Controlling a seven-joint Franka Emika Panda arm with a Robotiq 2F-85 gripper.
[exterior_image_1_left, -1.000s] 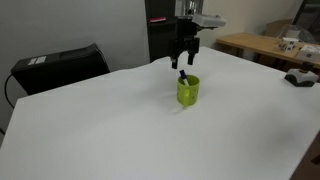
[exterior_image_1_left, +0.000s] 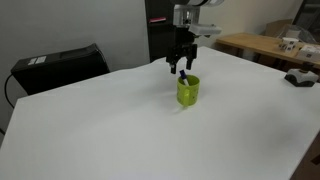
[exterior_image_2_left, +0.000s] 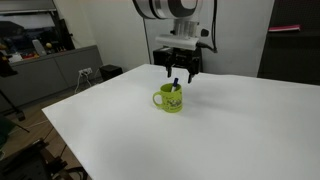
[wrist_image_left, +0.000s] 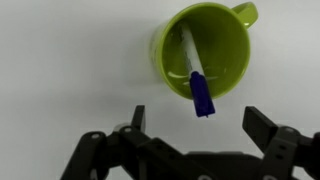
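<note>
A green mug (exterior_image_1_left: 187, 93) stands upright on the white table, its handle at the left in exterior view 2. Inside it leans a marker (wrist_image_left: 190, 50) with a white body and a dark blue cap (wrist_image_left: 201, 96); the capped end sticks out over the rim. My gripper is open, its two black fingers (wrist_image_left: 261, 124) spread wide with nothing between them. In the wrist view the marker's cap points toward the gap between the fingers. Seen from outside, the gripper (exterior_image_2_left: 180, 74) hangs just above and behind the mug (exterior_image_2_left: 172, 99).
The white table (exterior_image_1_left: 100, 130) is clear around the mug. A black case (exterior_image_1_left: 60, 68) sits at the table's back left in exterior view 1. A wooden table (exterior_image_1_left: 262, 46) with small items stands at the back right.
My gripper has come slightly lower and a little left toward the mug in exterior view 1. The mug and marker have stayed in place.
</note>
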